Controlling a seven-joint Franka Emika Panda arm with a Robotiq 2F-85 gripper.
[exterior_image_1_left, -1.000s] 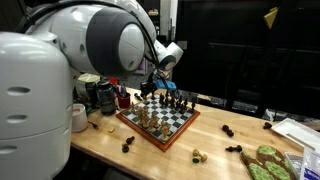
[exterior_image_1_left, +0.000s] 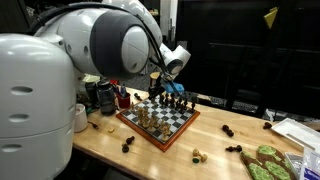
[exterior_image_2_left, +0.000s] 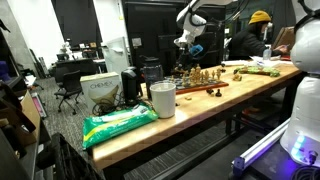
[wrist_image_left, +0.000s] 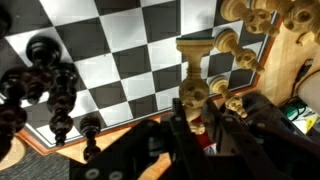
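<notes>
A chessboard (exterior_image_1_left: 177, 114) with a reddish-brown border lies on the wooden table. In the wrist view, a light wooden chess piece (wrist_image_left: 195, 68) is clasped by my gripper, its flared base pointing away from the fingers. Beneath it are black and white squares of the board (wrist_image_left: 123, 62). Dark pieces (wrist_image_left: 66, 80) stand along the left of that view, and light pieces (wrist_image_left: 243, 55) along the right. From the first exterior side, my gripper (exterior_image_1_left: 156, 80) hangs above the far left part of the board; the held piece is too small to make out there.
Left of the board stand a red cup (exterior_image_1_left: 124, 101) and a white mug (exterior_image_1_left: 80, 119). Loose dark pieces (exterior_image_1_left: 127, 146) and light pieces (exterior_image_1_left: 199, 156) lie on the table. A green patterned item (exterior_image_1_left: 265, 163) sits at right. The table's right middle is mostly clear.
Over the last second the arm and gripper have shifted slightly rightward in the first exterior view. The pieces standing on the board look unchanged.
</notes>
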